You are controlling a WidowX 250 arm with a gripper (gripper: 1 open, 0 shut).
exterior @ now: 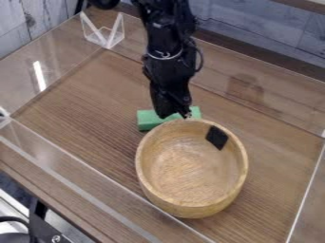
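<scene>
My black gripper (170,102) hangs at the centre, shut, just above a green block (154,121) that lies behind a round tan bowl (181,185). Whether the fingertips touch the block is hard to tell. The bowl looks empty inside, and a small black piece (218,137) sits at its right rim.
The wooden table (76,114) is clear to the left and right. A low wall runs along the back, with a small white object (102,24) at the far left back. A cable lies at the front left.
</scene>
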